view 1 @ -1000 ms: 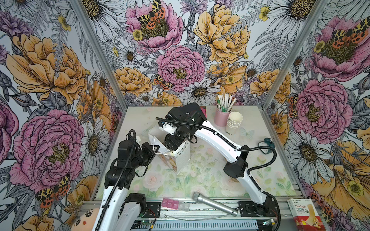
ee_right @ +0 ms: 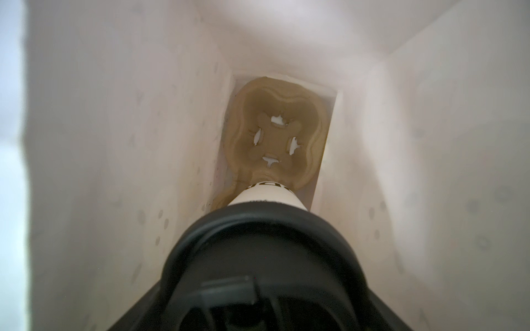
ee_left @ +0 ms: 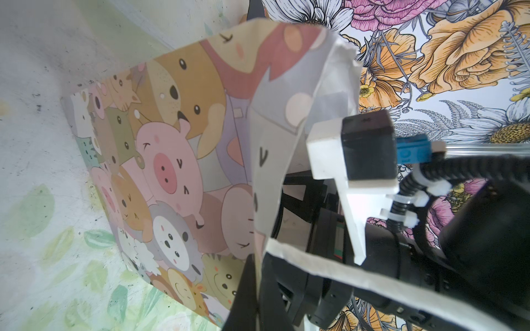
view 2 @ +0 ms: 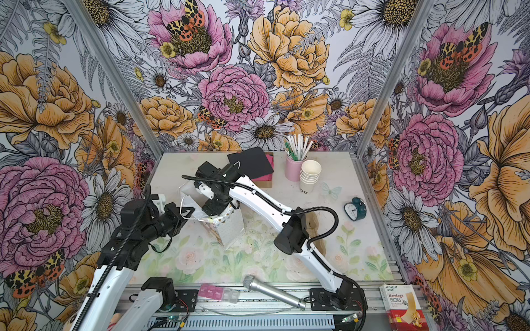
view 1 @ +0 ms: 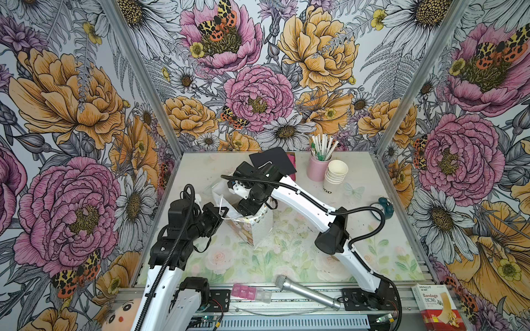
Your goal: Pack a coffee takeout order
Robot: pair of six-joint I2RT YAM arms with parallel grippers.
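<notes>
An animal-print paper bag (ee_left: 171, 160) stands open on the table, white inside. My left gripper is shut on the bag's thin upper edge, by the white handle (ee_left: 381, 292). My right gripper (view 1: 251, 208) reaches down into the bag's mouth. The right wrist view shows a brown cup carrier (ee_right: 274, 138) on the bag floor. At its near side is a white cup (ee_right: 267, 194) under a black lid (ee_right: 265, 242). The right fingers spread open on either side of the lid; their tips are hidden. How the cup's base sits in the carrier cannot be seen.
Stacked paper cups (view 1: 335, 171) and a pink straw holder (view 1: 316, 170) stand at the back. Black sheets (view 1: 280, 160) lie behind the bag, and a teal clock (view 1: 385, 208) is at the right. A microphone (view 1: 309, 292) lies along the front edge. The front middle also has a small pink packet, just left of the microphone.
The right forearm has shifted slightly left and lower at the bag's mouth, showing more of the black sheets. The left arm has stayed still at the bag's edge.
</notes>
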